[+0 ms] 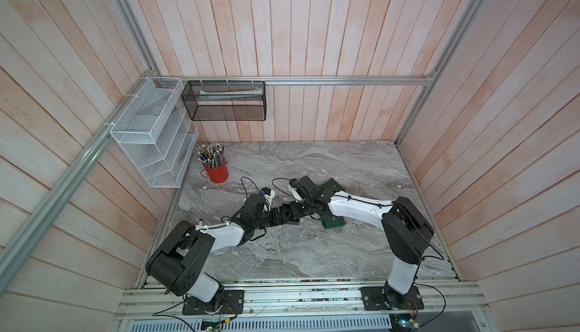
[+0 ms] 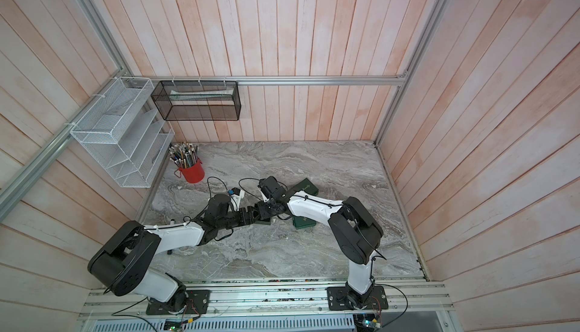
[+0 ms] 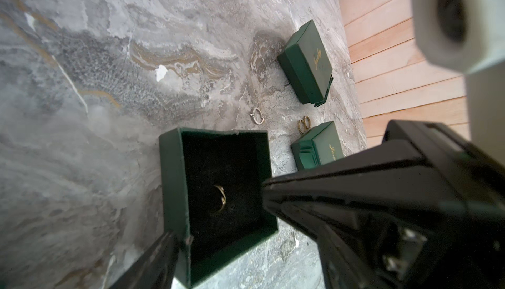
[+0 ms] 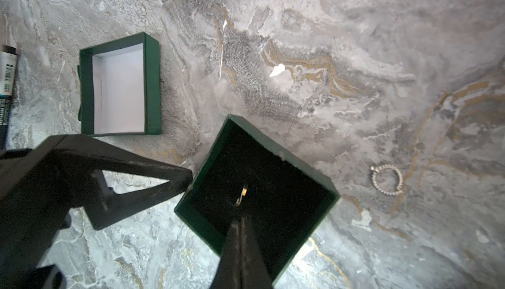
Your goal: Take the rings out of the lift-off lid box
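Note:
A dark green open box (image 3: 176,183) with a black lining faces up in both wrist views. A gold ring stands in the lining, also visible as the gold ring (image 4: 241,195) in the right wrist view. My right gripper is shut over the box, nothing between its fingers; the ring lies just beyond the tips. My left gripper is open at the box's near side. One of its fingers (image 4: 131,183) meets a box corner in the right wrist view, and the other is hidden there.
A silver ring (image 4: 386,179) and two gold rings (image 3: 304,125) lie on the marble. Closed green boxes (image 3: 315,60) stand beyond. A green lid (image 4: 152,86) lies open side up; a marker (image 4: 7,78) is beside it.

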